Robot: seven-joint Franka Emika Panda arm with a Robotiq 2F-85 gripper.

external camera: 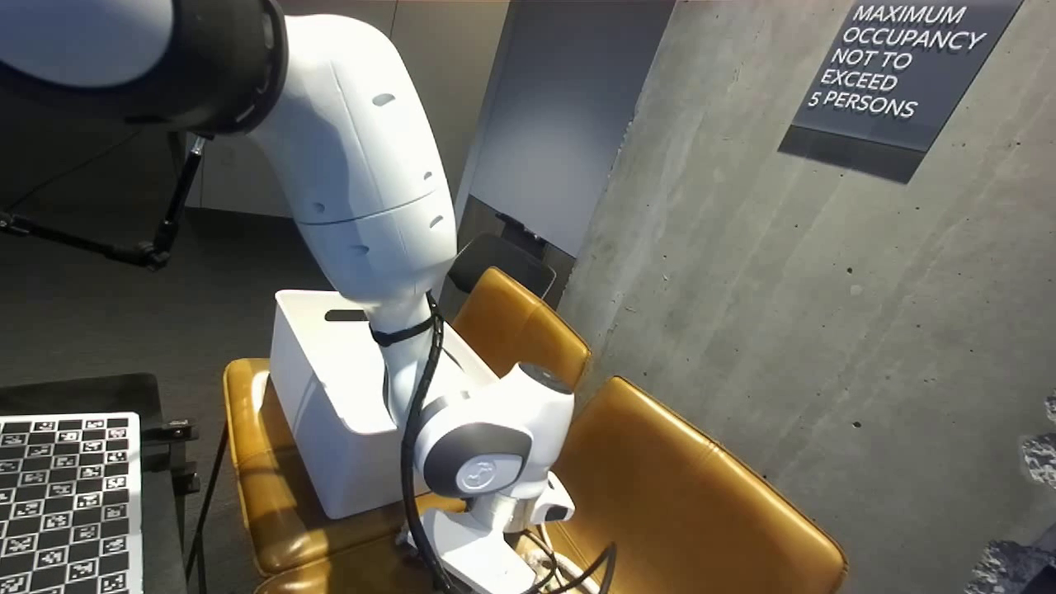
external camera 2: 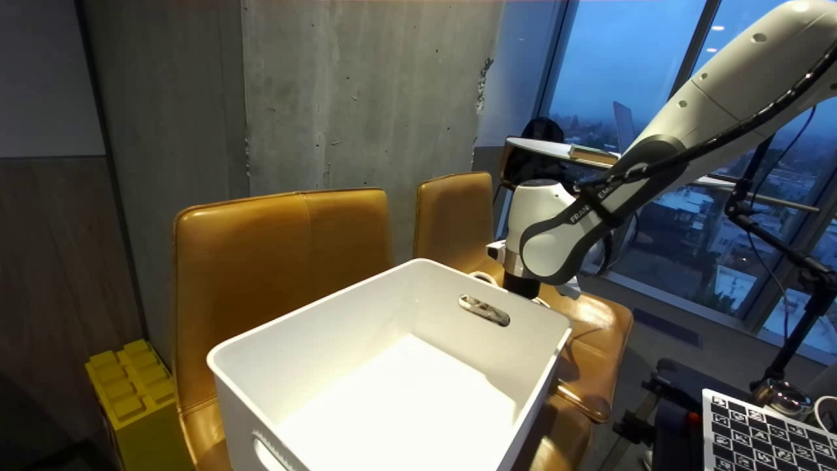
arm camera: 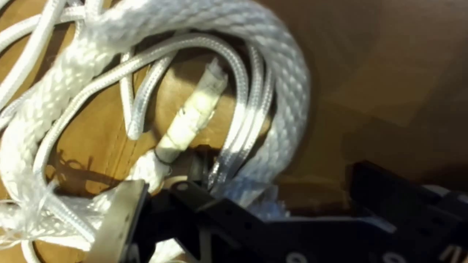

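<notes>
In the wrist view a thick twisted white rope (arm camera: pixel 289 74) loops over a tan leather seat, with thinner white cords (arm camera: pixel 241 87) coiled inside its curve. A whitish, taped-looking piece (arm camera: pixel 193 109) lies in the middle of the loop. My gripper is open above the bundle, its grey-faced finger (arm camera: pixel 118 223) over the loop's lower left and its black finger (arm camera: pixel 381 188) off to the right over bare seat. Part of the rope runs out of sight behind the gripper's linkage. Exterior view 1 shows the hand (external camera: pixel 470 549) low over the chair, its fingertips hidden.
An empty white bin (external camera 2: pixel 314 314) with handle slots stands on the tan chairs, close to the arm. Chair backs (external camera: pixel 693 495) rise beside the hand, near a concrete wall (external camera: pixel 792 297). A patterned calibration board (external camera: pixel 69 505) lies off to one side.
</notes>
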